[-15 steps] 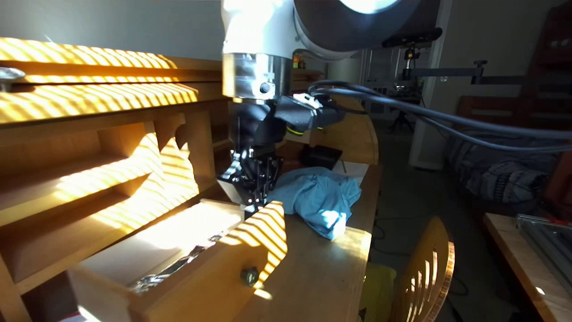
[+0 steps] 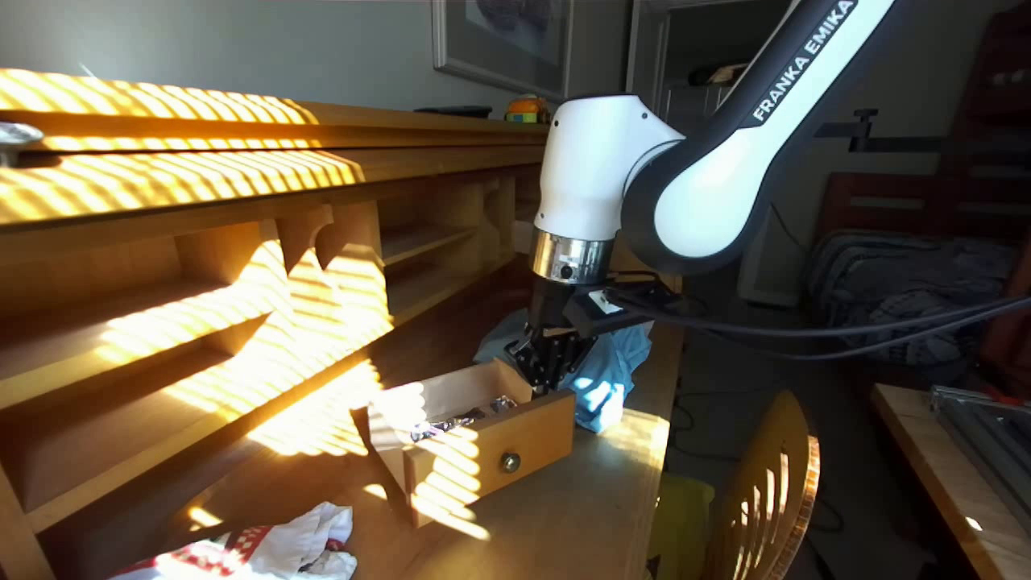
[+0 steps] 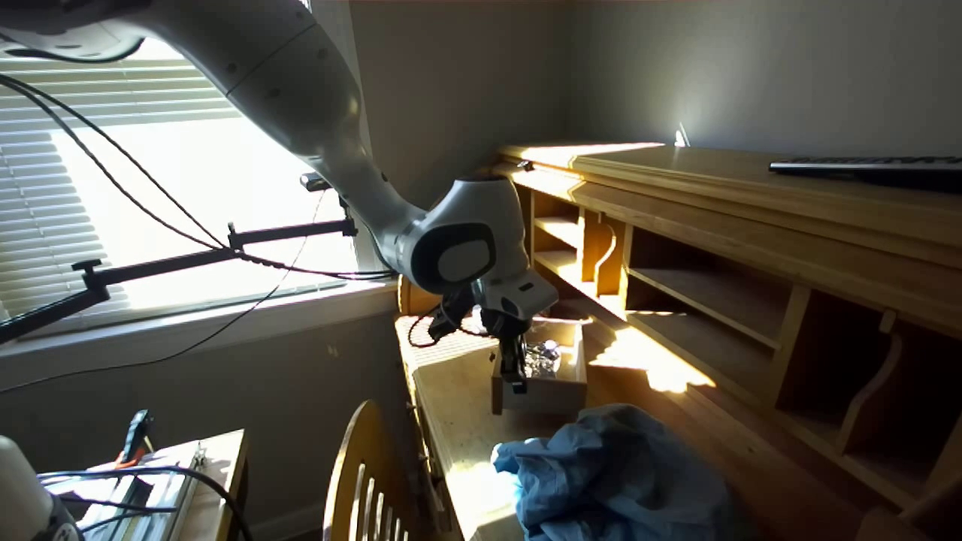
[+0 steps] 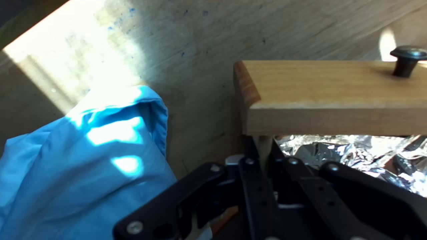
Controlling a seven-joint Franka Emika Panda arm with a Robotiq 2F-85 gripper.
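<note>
A small wooden drawer (image 2: 543, 430) with a dark round knob (image 4: 407, 60) is over the desk in exterior view 1; I cannot tell whether it touches the surface. Crumpled silvery foil (image 4: 352, 154) lies inside it. My gripper (image 2: 544, 387) is shut on the drawer's side wall, close behind the front panel (image 4: 332, 86). The wrist view shows the pale wall edge (image 4: 263, 147) between my dark fingers. In exterior view 2 the gripper (image 3: 514, 388) is at the drawer's near corner, with foil pieces (image 3: 543, 359) visible beyond.
Blue cloth (image 3: 613, 473) lies crumpled on the desk close to the drawer. A red and white cloth (image 2: 261, 546) rests at the front left. Shelf cubbies (image 2: 126, 329) line the desk's back, and a wooden chair (image 2: 773, 483) stands off its open edge.
The drawer has moved away from exterior view 1's camera, deeper along the desk toward the blue cloth, together with my gripper. The red and white cloth now shows more.
</note>
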